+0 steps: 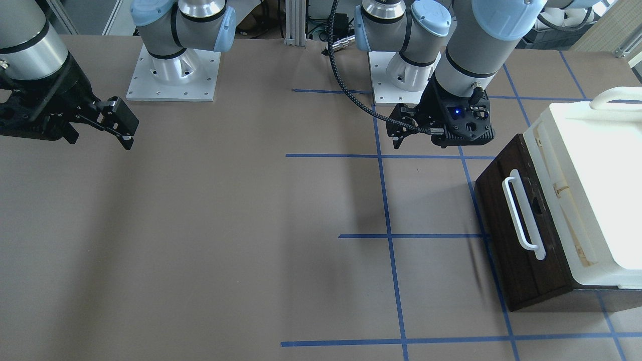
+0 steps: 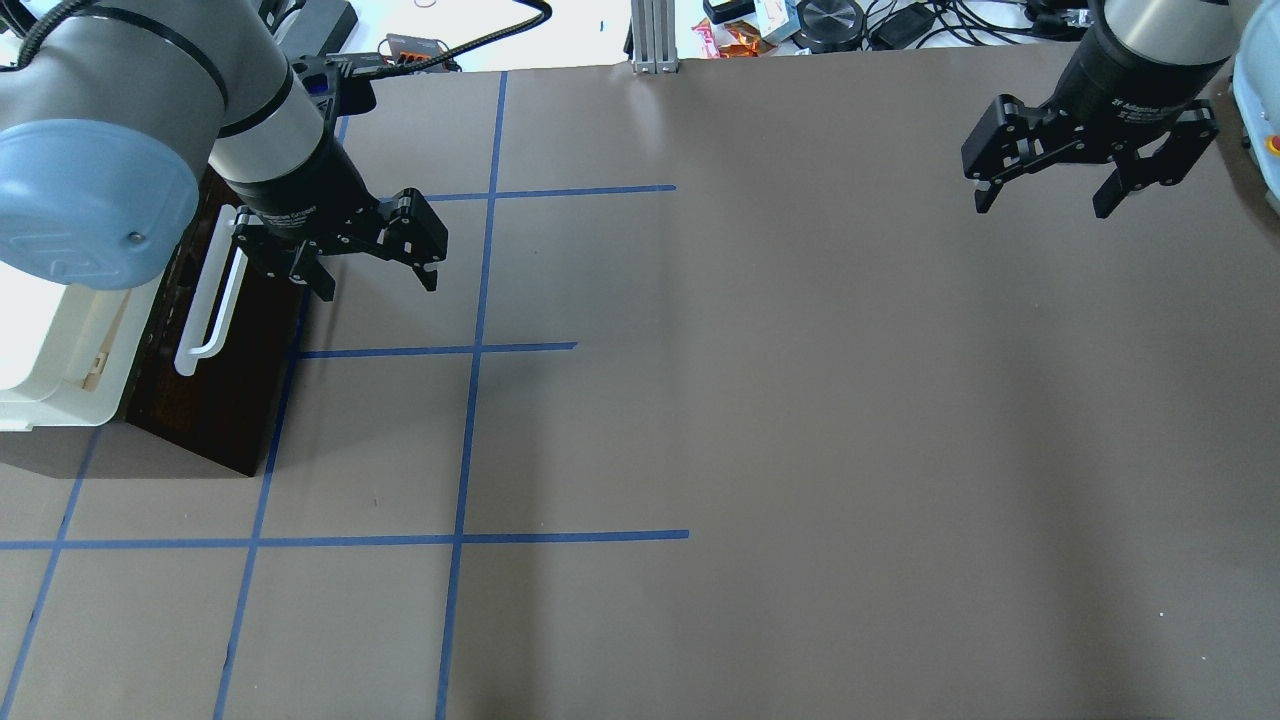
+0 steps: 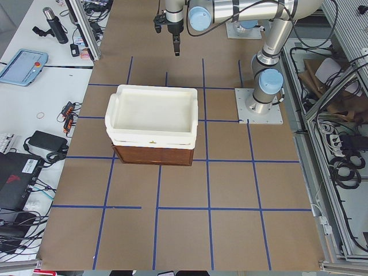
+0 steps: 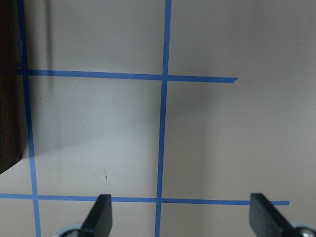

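Note:
A dark wooden cabinet (image 1: 517, 271) with a white handle (image 1: 518, 216) on its face and a white open-topped box (image 3: 152, 115) on top stands on the taped table. Above the table beside it, toward the back, hangs my gripper (image 2: 372, 270), pointing down. In the left wrist view its two fingertips (image 4: 180, 217) stand wide apart at the bottom edge, with only bare table between them; the cabinet's dark edge (image 4: 7, 108) runs along the left.
A second arm's black gripper (image 2: 1086, 180) hangs at the other side. The table (image 1: 210, 240) between the arms and in front is clear, marked with blue tape lines. Cables and equipment lie beyond the table's edges.

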